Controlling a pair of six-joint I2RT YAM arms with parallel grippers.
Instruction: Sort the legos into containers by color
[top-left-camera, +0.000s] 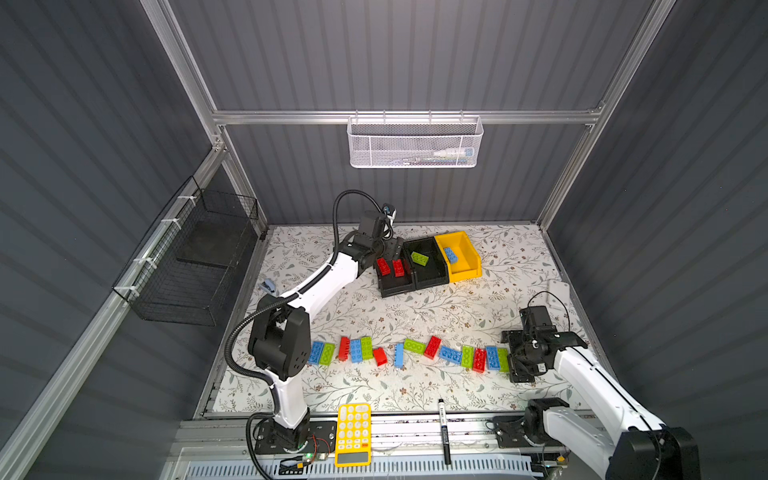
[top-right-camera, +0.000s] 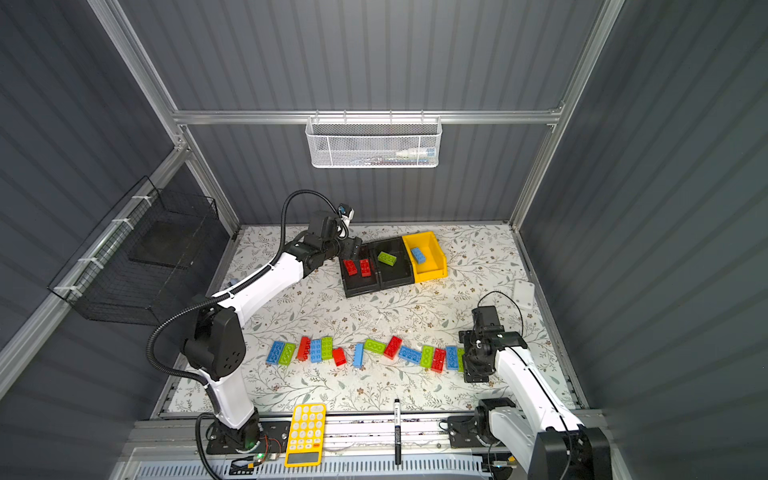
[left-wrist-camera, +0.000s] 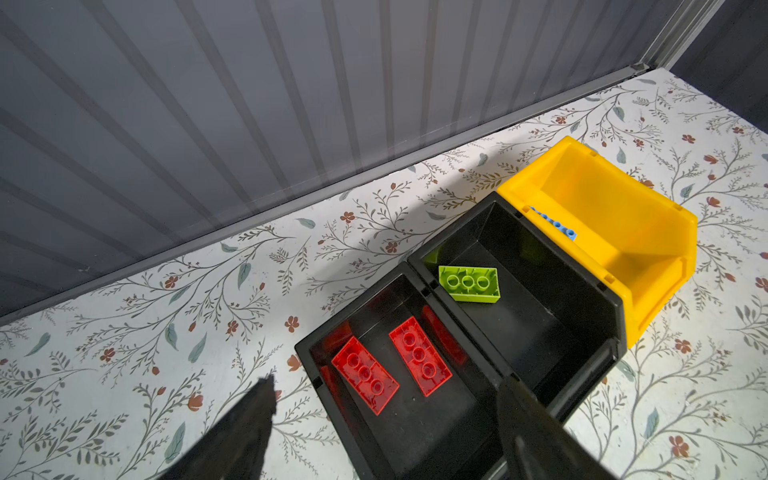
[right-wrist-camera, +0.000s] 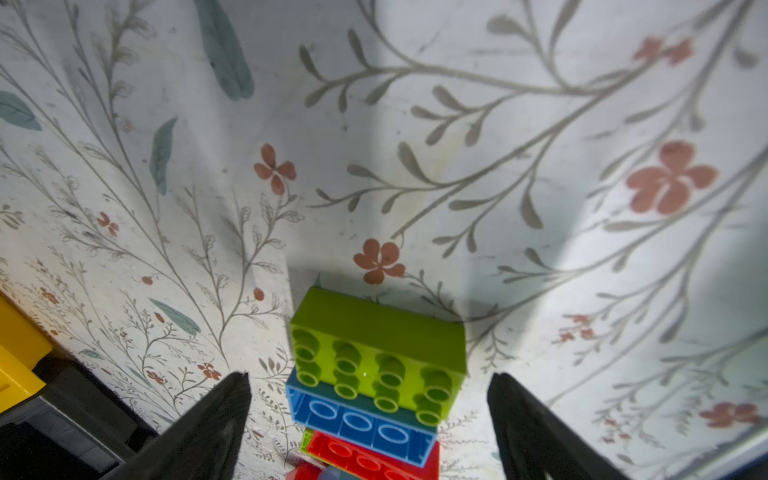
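Note:
My left gripper hangs over the left black bin (left-wrist-camera: 424, 436), which holds two red bricks (left-wrist-camera: 420, 356); its fingers are apart with nothing seen between them. The middle black bin (left-wrist-camera: 552, 336) holds a green brick (left-wrist-camera: 468, 284), the yellow bin (left-wrist-camera: 632, 232) a blue brick (left-wrist-camera: 552, 224). A row of red, green and blue bricks lies along the front. My right gripper stands open above the row's right end, with a green brick (right-wrist-camera: 376, 352) below between its fingertips, beside a blue brick (right-wrist-camera: 360, 420).
A black wire basket (top-left-camera: 192, 264) hangs at left, a white mesh basket (top-left-camera: 414, 144) on the back wall. A calculator (top-left-camera: 353, 432) and marker (top-left-camera: 444, 432) lie at the front edge. The table between bins and row is clear.

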